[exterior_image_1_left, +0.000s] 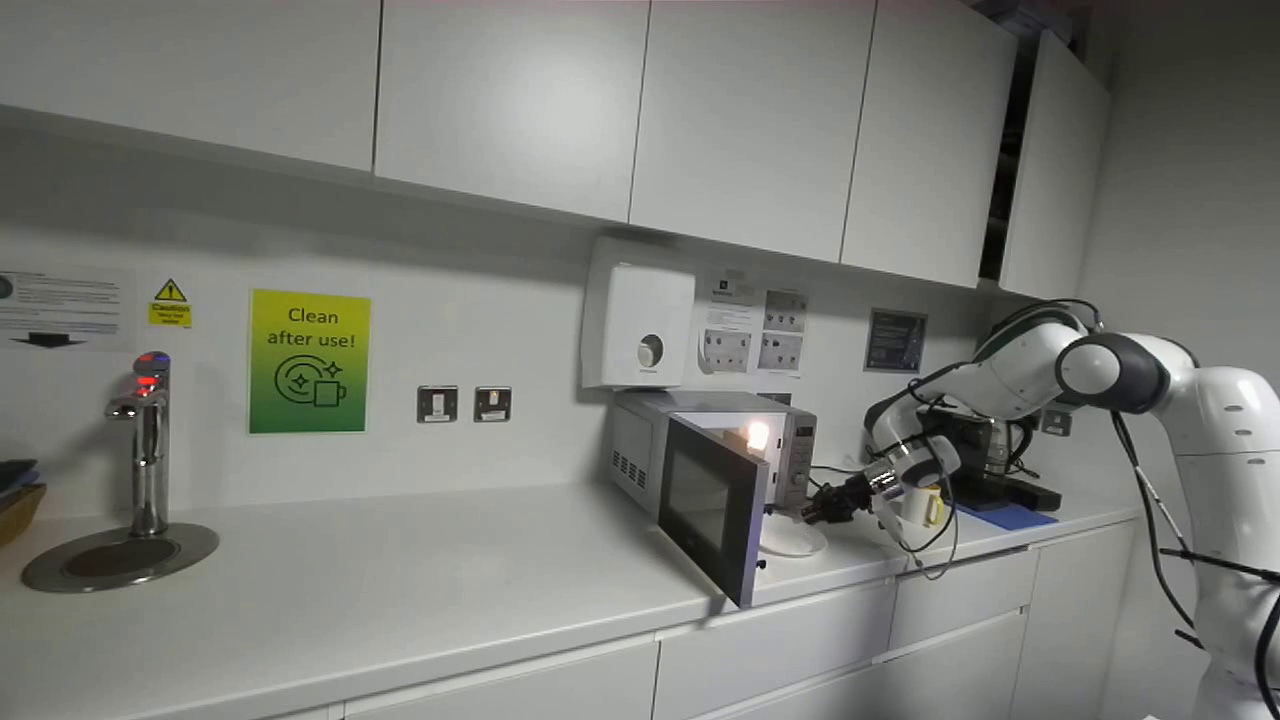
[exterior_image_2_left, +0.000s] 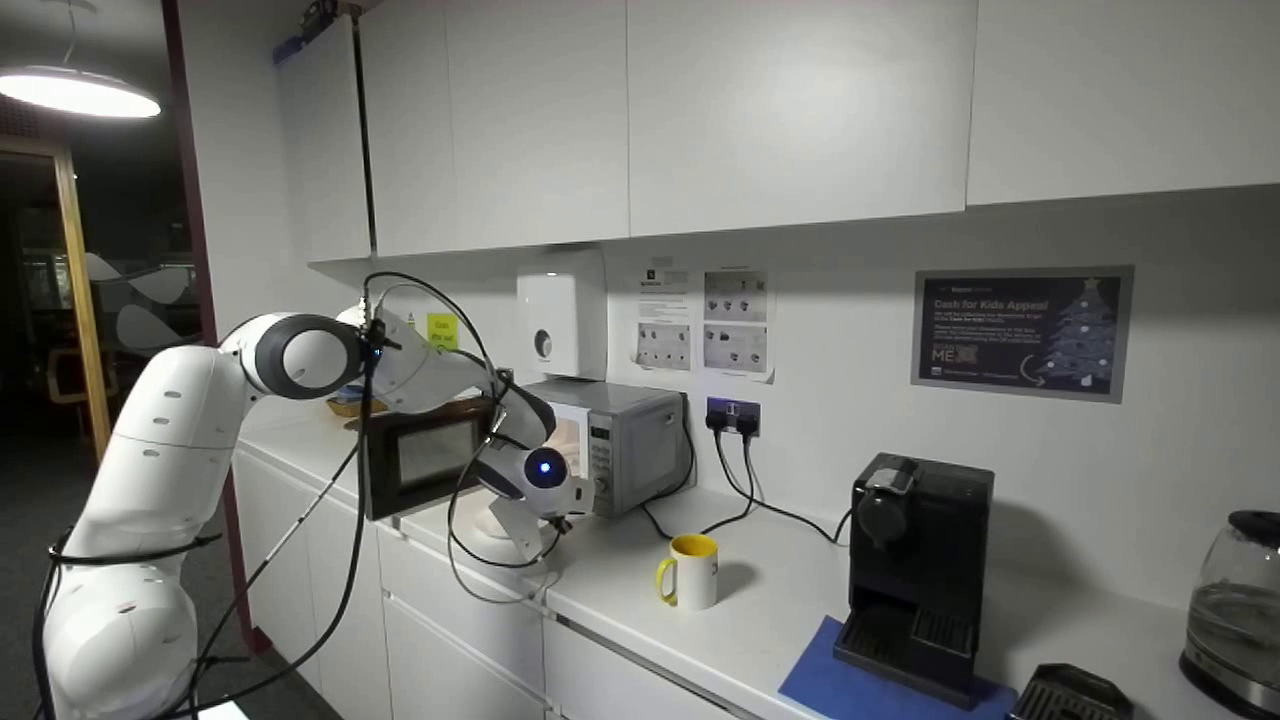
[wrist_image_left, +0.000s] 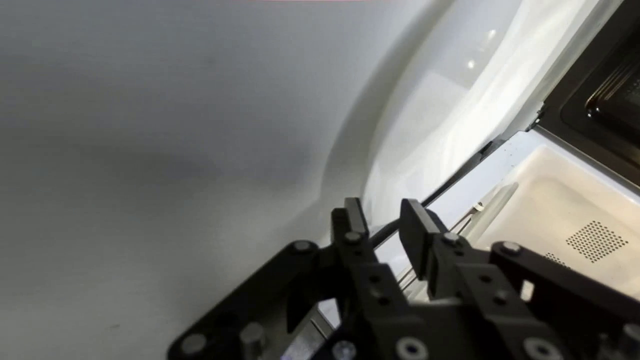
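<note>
A white plate (exterior_image_1_left: 792, 538) lies on the counter in front of the microwave (exterior_image_1_left: 693, 414), beside its open door (exterior_image_1_left: 710, 510). My gripper (exterior_image_1_left: 811, 514) is low over the plate's right side. From the wrist, part of the plate (wrist_image_left: 441, 114) shows beyond the fingertips, its curved edge running down toward them. The gripper is part open, with a narrow gap between its two black fingers. Whether the rim reaches into that gap is hard to tell. In the second exterior view the arm hides the gripper and most of the plate.
A yellow-and-white mug (exterior_image_2_left: 692, 572) stands on the counter to the right of the arm. Farther right is a black coffee machine (exterior_image_2_left: 918, 576) on a blue mat (exterior_image_2_left: 825, 672). Left of the microwave, the counter (exterior_image_1_left: 420, 576) is clear up to the tap (exterior_image_1_left: 149, 456).
</note>
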